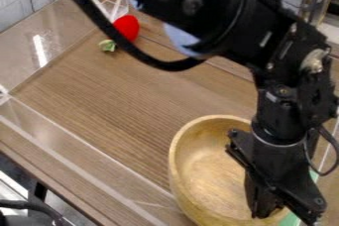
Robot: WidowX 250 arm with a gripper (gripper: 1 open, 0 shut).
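Observation:
My black gripper (265, 200) hangs low over the right part of a light wooden bowl (199, 166) at the bottom of the view, hiding much of that side. The fingertips are close together, down at the bowl's inside; the gripper looks shut, and I see nothing held between its fingers, though they are partly hidden. A sliver of green board (288, 219) shows beside the bowl.
A red object (127, 28) and a small green item (109, 46) lie at the back left of the wooden table (113, 101). The middle and left of the table are otherwise clear. A black cable lies at the bottom left.

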